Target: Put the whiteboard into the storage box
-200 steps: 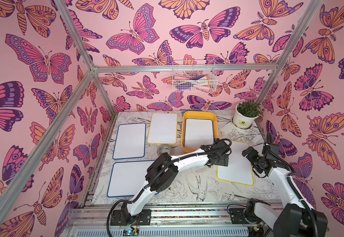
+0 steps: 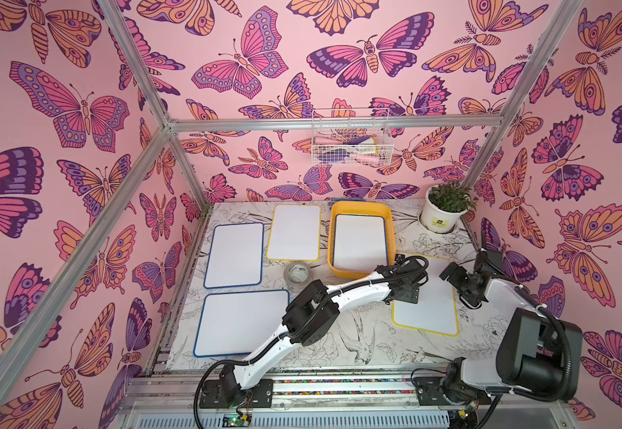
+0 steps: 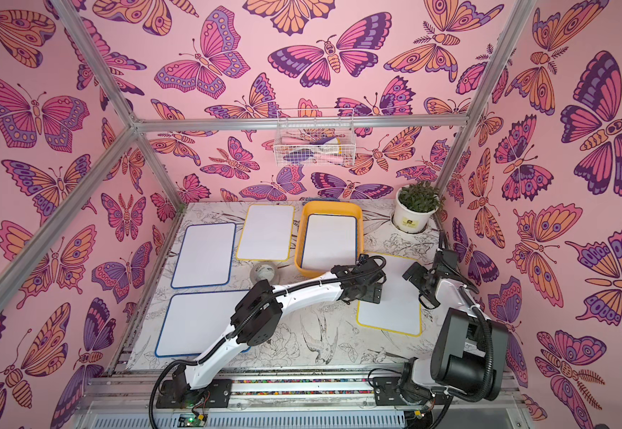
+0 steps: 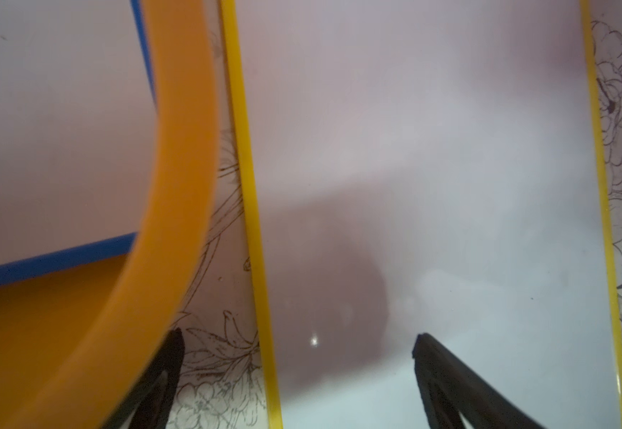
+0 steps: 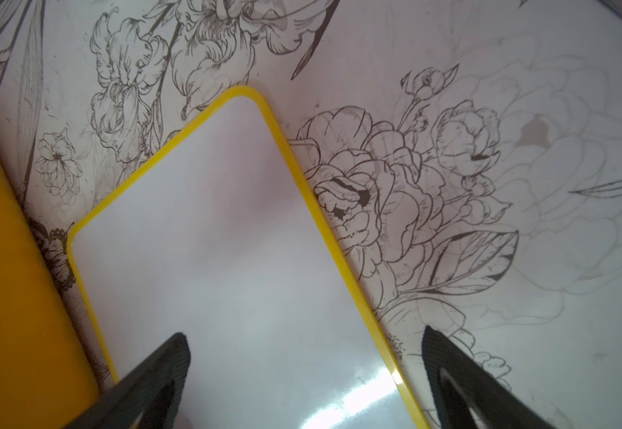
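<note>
A yellow-edged whiteboard (image 2: 436,304) lies flat at the right of the table, between my two arms. My left gripper is open above its left edge, with one finger on each side of that edge in the left wrist view. Over the board's right side, my right gripper also stands open, nothing held. The yellow-orange storage box (image 2: 395,228) sits just left of this board and has a blue-edged whiteboard (image 2: 359,244) inside. Another yellow-edged whiteboard (image 2: 294,232) and two blue-edged whiteboards, one farther back (image 2: 234,255) and one nearer (image 2: 236,323), lie on the left.
A roll of tape (image 2: 298,274) rests left of the box, beside the left arm. At the back right stands a potted plant (image 2: 442,213). A wire basket (image 2: 352,148) hangs on the back wall. Some bare table shows at the front middle.
My left gripper has shifted slightly right, farther over the yellow-edged board. The right arm's elbow has drawn in and back, while its gripper has stayed near the board's right edge.
</note>
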